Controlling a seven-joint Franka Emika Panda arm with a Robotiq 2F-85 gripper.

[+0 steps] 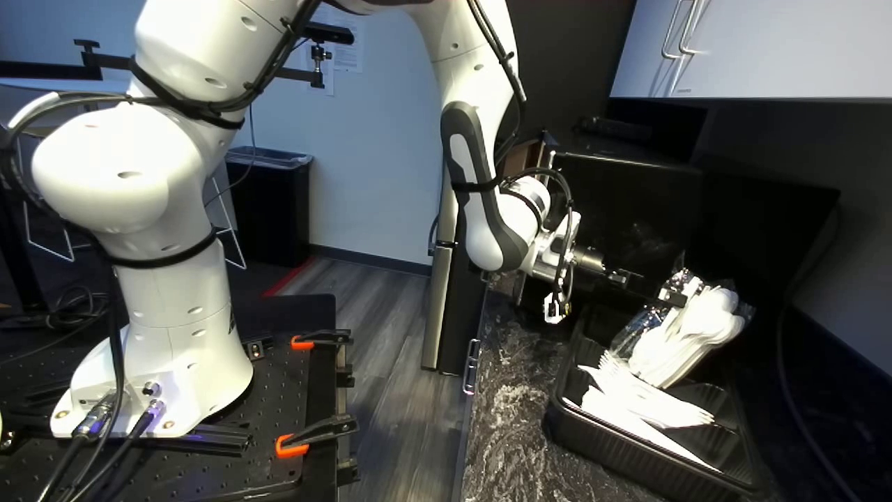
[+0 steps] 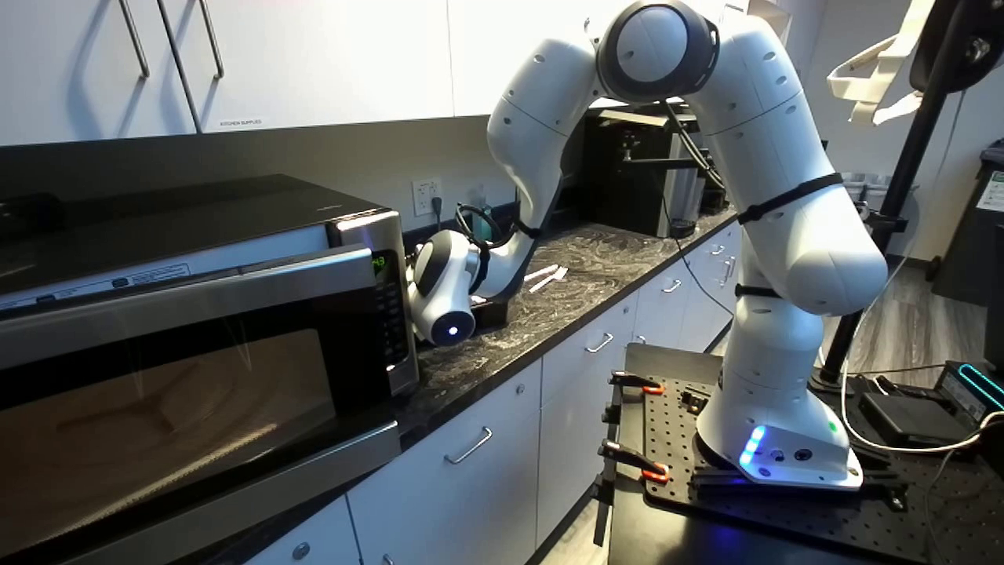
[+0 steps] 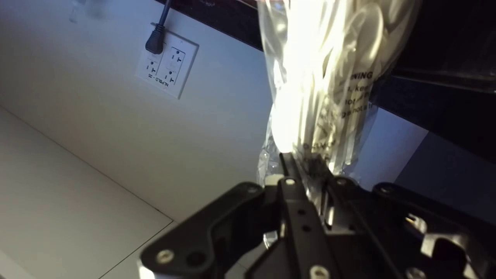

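Note:
A clear plastic bag of white spoons is gripped at its edge, over the black tray in exterior view 1. My gripper is shut on the bag's film, and in the wrist view the spoons fill the bag beyond the fingertips. White forks and other pale cutlery lie in the tray below the bag. Whether the bag's lower end touches the tray I cannot tell. In exterior view 2 the arm's wrist hides both gripper and bag.
Close beside the arm's wrist stands the microwave. White cabinets hang above the counter, where some white utensils lie. A wall outlet shows in the wrist view.

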